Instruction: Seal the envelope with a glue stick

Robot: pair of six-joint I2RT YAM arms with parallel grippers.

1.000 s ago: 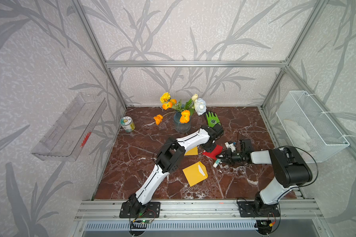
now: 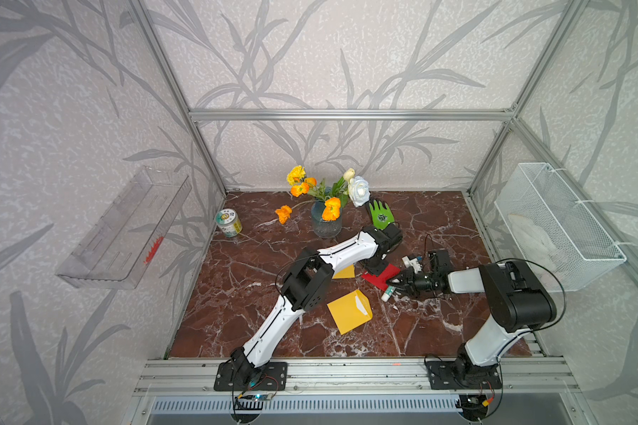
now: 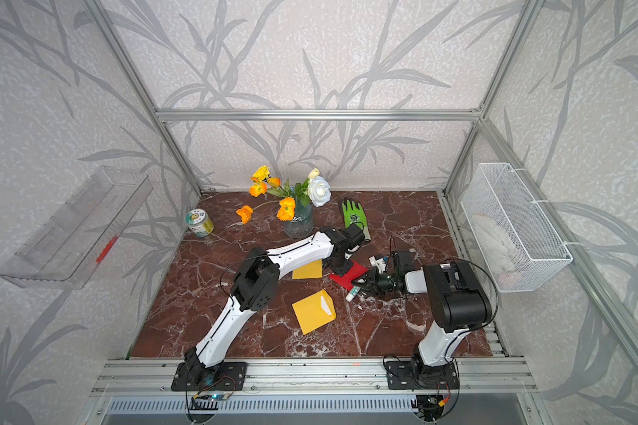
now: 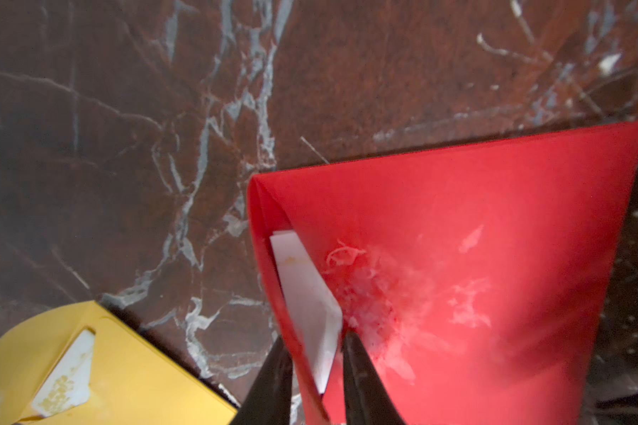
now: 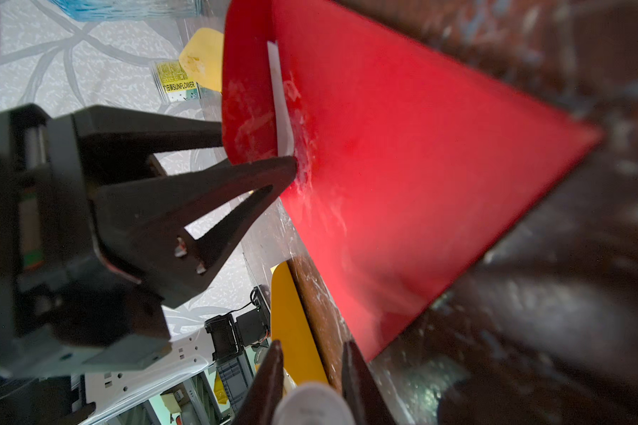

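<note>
The red envelope (image 4: 489, 248) lies flat, its flap (image 5: 249, 85) partly raised over a white insert (image 4: 304, 297) and glue smears on its face. My left gripper is over that flap edge, fingers somewhat apart, the flap's edge between them; whether it grips is unclear. My right gripper sits low at the envelope's right, shut on a glue stick (image 3: 351, 293), whose white end (image 5: 312, 407) shows between the fingers in the right wrist view.
Two yellow envelopes (image 2: 343, 315) lie left and in front. A vase of flowers (image 2: 326, 223), a green glove (image 2: 380, 212) and a tin (image 2: 228, 223) stand or lie behind. Baskets (image 3: 516, 226) flank the table, whose left part is mostly clear.
My left gripper and wrist have shifted slightly over the red envelope, which has moved a little. The right arm is nearly still, still with the glue stick.
</note>
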